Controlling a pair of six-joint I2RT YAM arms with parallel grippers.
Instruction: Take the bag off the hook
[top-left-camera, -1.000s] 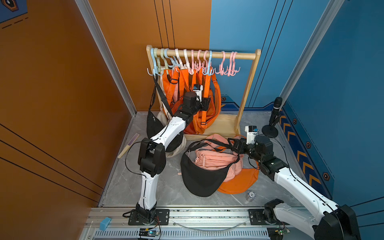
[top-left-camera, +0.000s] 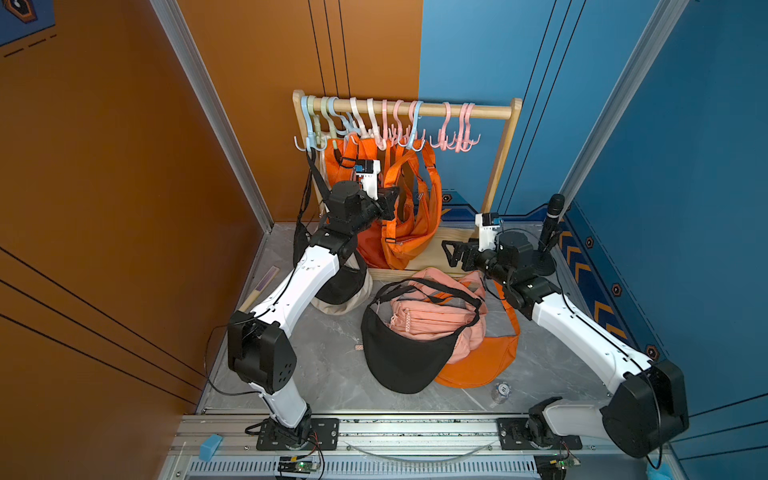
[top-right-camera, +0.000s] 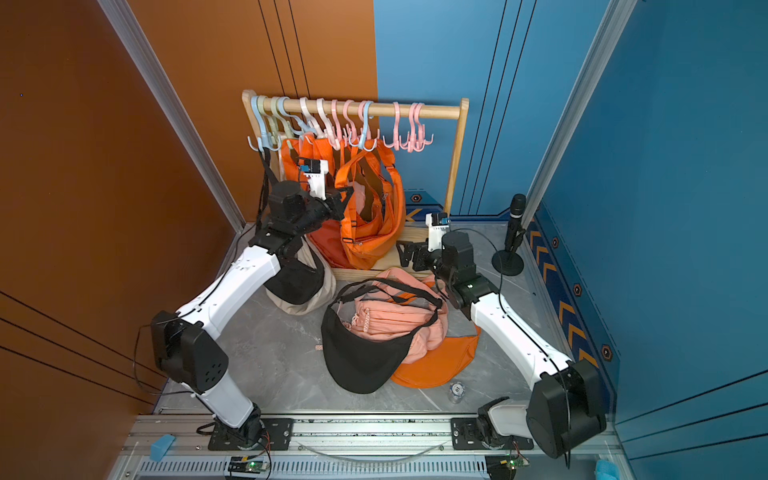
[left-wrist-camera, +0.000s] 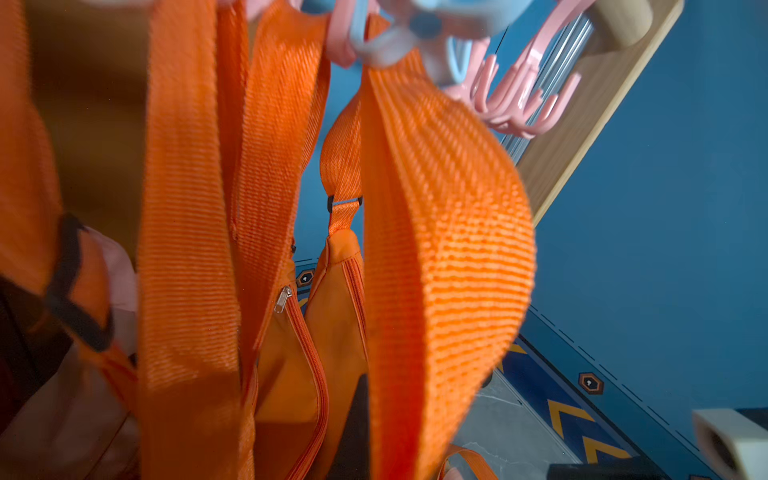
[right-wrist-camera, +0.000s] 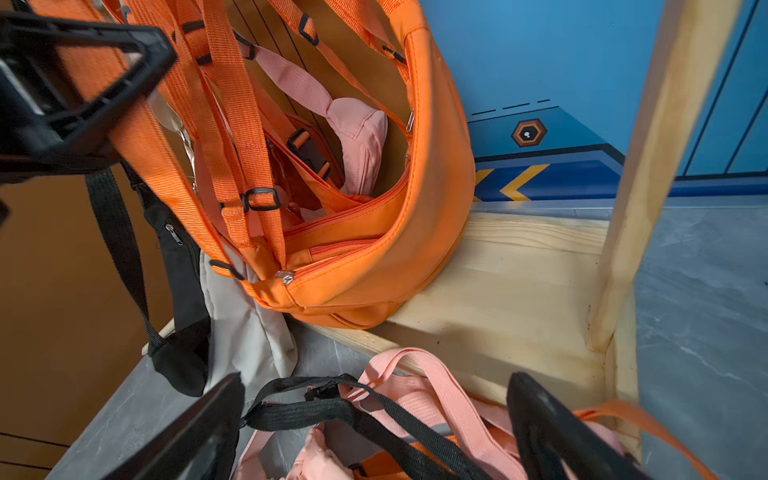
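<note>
Orange bags (top-left-camera: 420, 232) hang by straps from plastic hooks (top-left-camera: 416, 124) on the wooden rack (top-left-camera: 432, 107), left of its middle. My left gripper (top-left-camera: 388, 200) is among their straps; in the left wrist view a wide orange strap (left-wrist-camera: 448, 264) fills the middle, and the fingers are mostly hidden, so what lies between them is unclear, though they look shut. My right gripper stands open before the rack's base, above a pile of a black bag (top-left-camera: 408, 360), pink bag (top-left-camera: 436, 316) and orange bag (top-left-camera: 476, 368).
A black and beige bag (top-right-camera: 296, 284) hangs at the rack's left. A microphone on a stand (top-right-camera: 512, 256) is at the right. The rack's base (right-wrist-camera: 496, 296) is bare at its right. A can (top-left-camera: 501, 392) sits near the front edge.
My left gripper has moved left and a little up among the straps. My right arm has risen and moved left toward the rack, over the pile.
</note>
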